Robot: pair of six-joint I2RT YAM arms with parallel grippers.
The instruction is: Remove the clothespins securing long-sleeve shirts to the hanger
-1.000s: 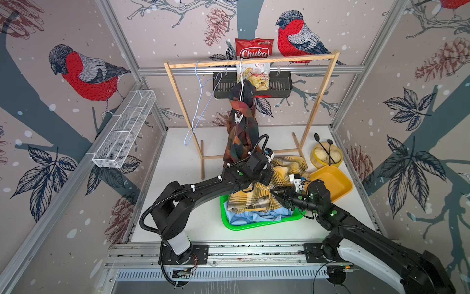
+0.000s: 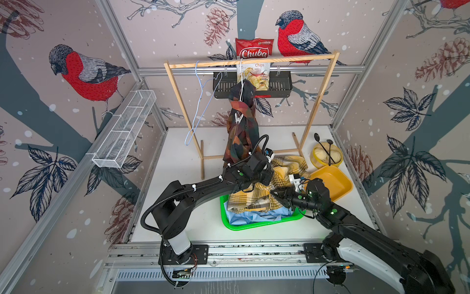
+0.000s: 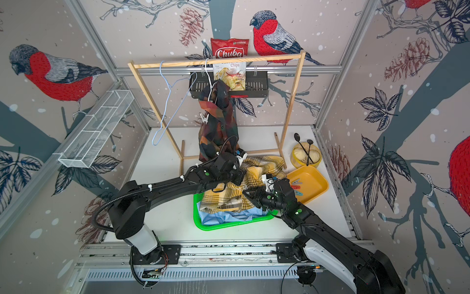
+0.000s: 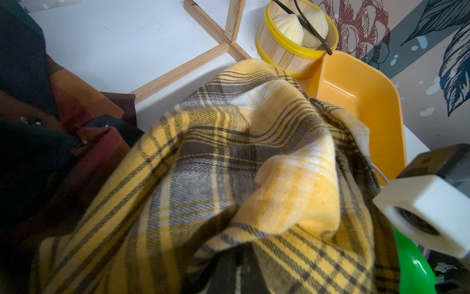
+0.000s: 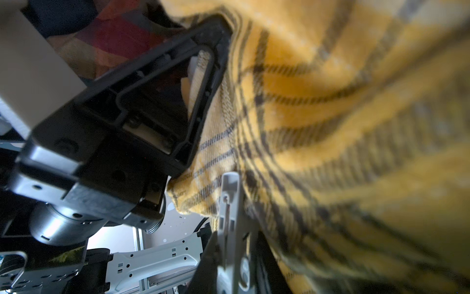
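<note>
A dark plaid shirt hangs on the rack with a white clothespin on it. A yellow plaid shirt lies in the green tray. My left gripper is shut, its tips in the yellow shirt's folds; whether cloth is between them is hidden. My right gripper is beside my left one, with a grey clothespin between its dark fingers against the yellow cloth; how firmly it holds this is unclear.
An orange tray with clothespins sits at the right, behind it a basket of buns with black utensils. An empty blue hanger hangs left on the wooden rack. A wire shelf is on the left wall.
</note>
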